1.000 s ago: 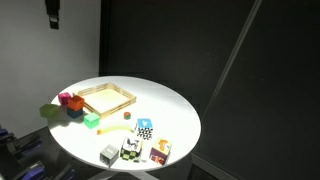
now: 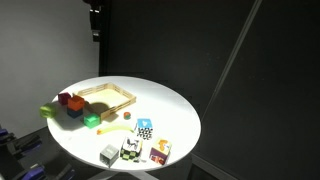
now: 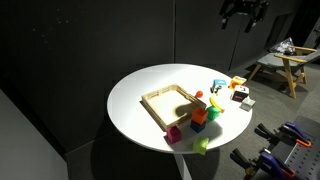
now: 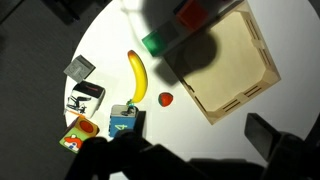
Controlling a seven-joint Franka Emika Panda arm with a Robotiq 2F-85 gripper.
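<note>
My gripper hangs high above the round white table, its fingers wide open with nothing between the fingers. A shallow wooden tray (image 4: 222, 60) fills the upper right of the wrist view and looks empty. Left of it lie a yellow banana (image 4: 138, 75), a small red item (image 4: 165, 99) and a green block (image 4: 158, 41). In exterior view 2, an orange-red block (image 3: 199, 116) rests on a blue block (image 3: 197, 127), with a pink cube (image 3: 174, 134) beside them.
A blue patterned box (image 4: 122, 119), a black-and-white box (image 4: 85, 98) and a grey cube (image 4: 79, 68) stand apart from the tray. Near the table's edge is a yellow-green object (image 3: 201, 146). The table's far side (image 3: 135, 105) is clear.
In exterior view 1 my gripper has moved right and somewhat lower in the picture, from near the left edge to above the tray side. The objects on the table have not moved.
</note>
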